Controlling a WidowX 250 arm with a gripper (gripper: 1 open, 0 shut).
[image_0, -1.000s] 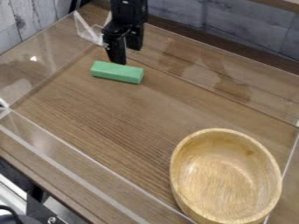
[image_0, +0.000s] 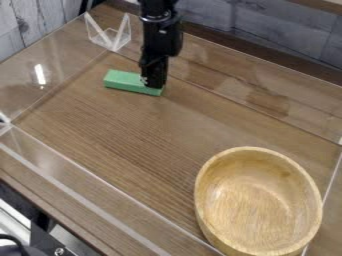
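A green block (image_0: 128, 82) lies flat on the wooden table (image_0: 147, 150) in the upper left. My dark gripper (image_0: 156, 78) reaches down from the top of the view to the block's right end, its tips at or just over it. It looks shut, and I cannot tell whether it touches the block.
A large round wooden bowl (image_0: 257, 200) sits at the lower right. Clear plastic pieces (image_0: 107, 30) stand at the back left, by the wall. The middle and back right of the table are clear.
My gripper has come down from above and behind the block to its right end. The block lies where it was.
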